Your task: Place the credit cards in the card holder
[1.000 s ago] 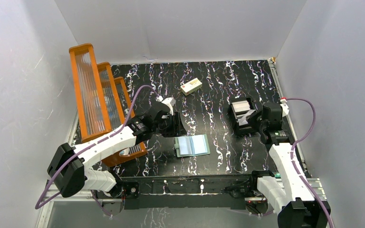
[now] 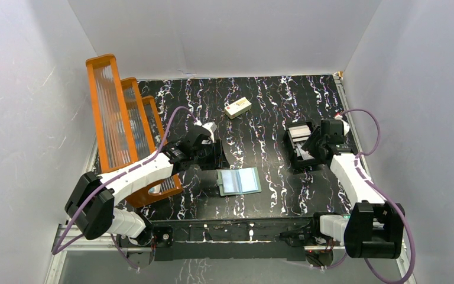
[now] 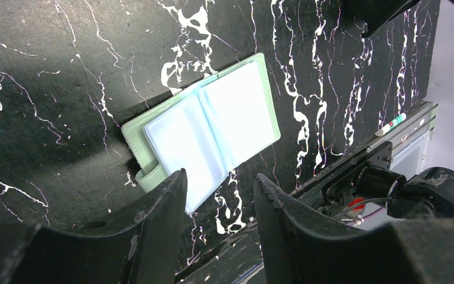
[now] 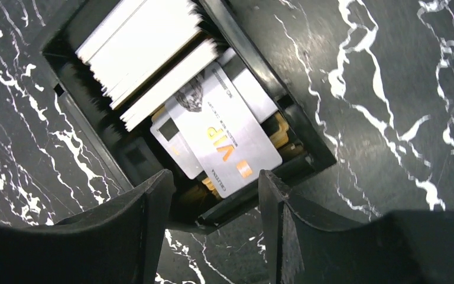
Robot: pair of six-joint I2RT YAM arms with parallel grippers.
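Note:
An opened card holder with a pale green cover (image 3: 131,131) and clear sleeves (image 3: 189,142) lies flat on the table, at the lower middle of the top view (image 2: 239,181). Just above it in that view, my left gripper stands open and empty. The black box (image 4: 88,139) on the right holds a row of upright white cards (image 4: 145,44) and several cards lying loose. On top of these lies a silver VIP card (image 4: 224,127). Over the box's near end, my right gripper has its fingers spread apart, the VIP card visible beyond them and nothing held.
A small cream box (image 2: 237,107) sits near the back middle. Wooden racks with clear panels (image 2: 113,112) stand along the left side. Free tabletop (image 2: 272,142) lies between the card holder and the black box. The right wall is close to the right arm.
Over the box, my right gripper and its forearm have shifted and turned, the elbow coming up. My left arm has drawn only slightly to the left from its earliest position. The card holder is unmoved.

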